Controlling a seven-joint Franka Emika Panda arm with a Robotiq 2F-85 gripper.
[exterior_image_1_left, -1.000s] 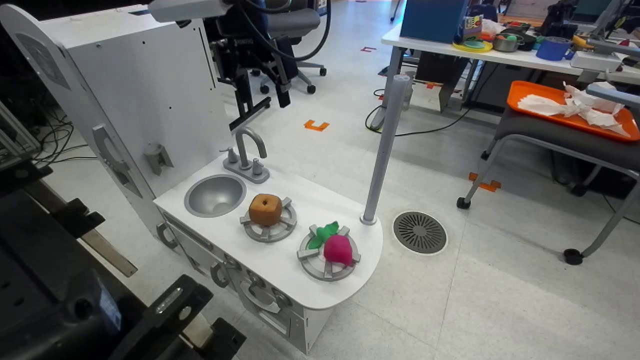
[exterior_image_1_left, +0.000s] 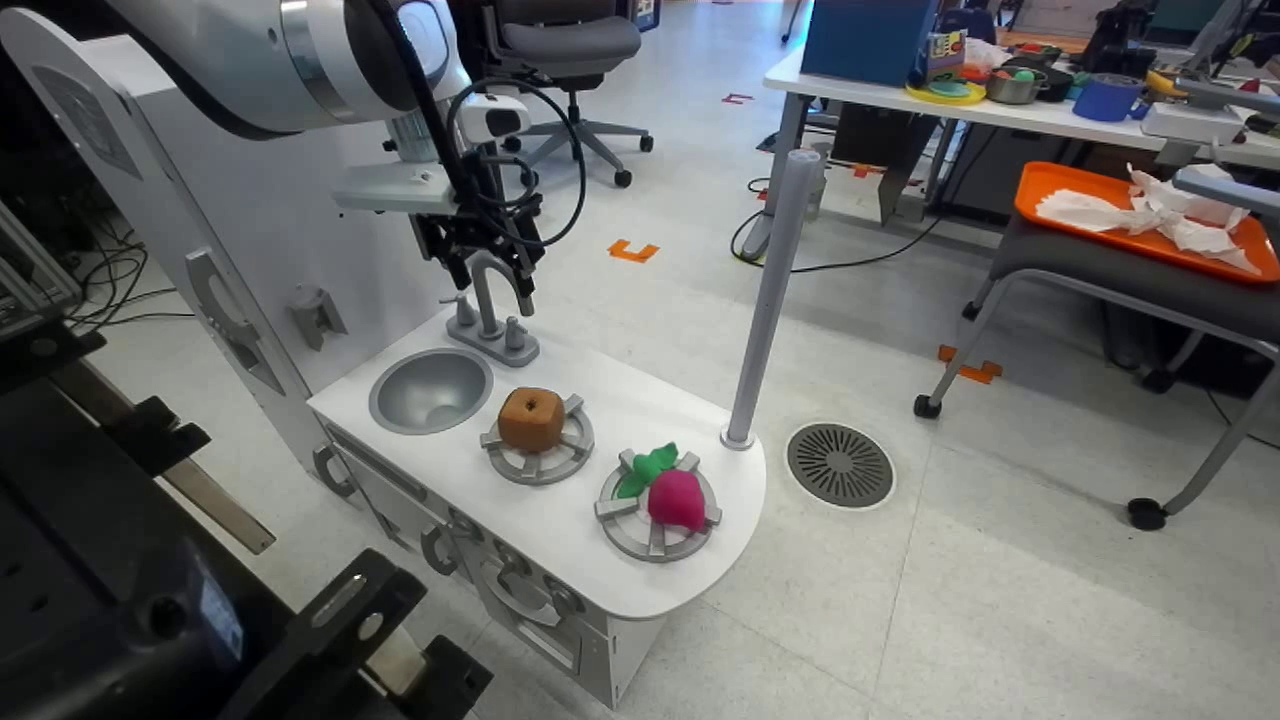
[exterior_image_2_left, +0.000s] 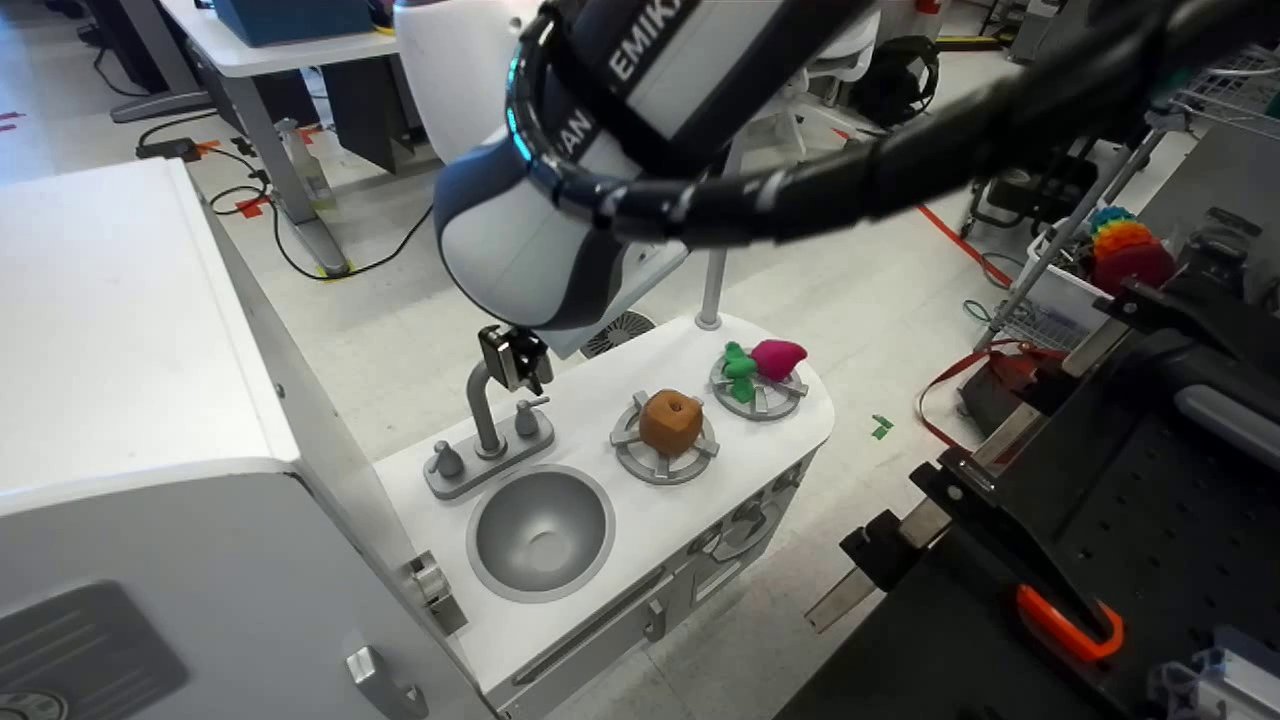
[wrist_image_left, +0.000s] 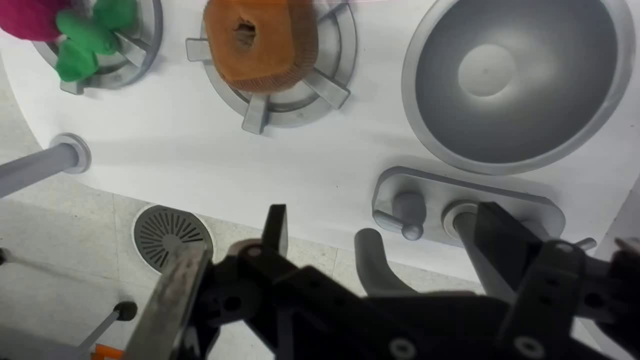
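Note:
My gripper (exterior_image_1_left: 491, 286) hangs low over the grey toy faucet (exterior_image_1_left: 493, 342) at the back of the play-kitchen counter. In the wrist view its fingers (wrist_image_left: 276, 228) stand wide apart, and the faucet's curved spout (wrist_image_left: 375, 258) shows in the gap; the right finger overlaps the upright pipe. Whether either finger touches the faucet I cannot tell. The gripper (exterior_image_2_left: 516, 360) covers the top of the spout in exterior view 2. A brown block-shaped toy with a hole in its top (exterior_image_1_left: 531, 419) rests on the nearer burner. On the other burner lies a pink toy vegetable (exterior_image_1_left: 677, 499) with green leaves.
The round sink bowl (exterior_image_1_left: 432, 391) is empty, in front of the faucet. A tall white cabinet (exterior_image_2_left: 120, 360) rises beside the sink. At the counter's far end stands a grey post (exterior_image_1_left: 774, 300). Bare white counter (wrist_image_left: 240, 162) separates the burners from the back edge.
The arm has come down, bringing my gripper from above the faucet to the level of its spout. The brown toy and the pink vegetable have not moved.

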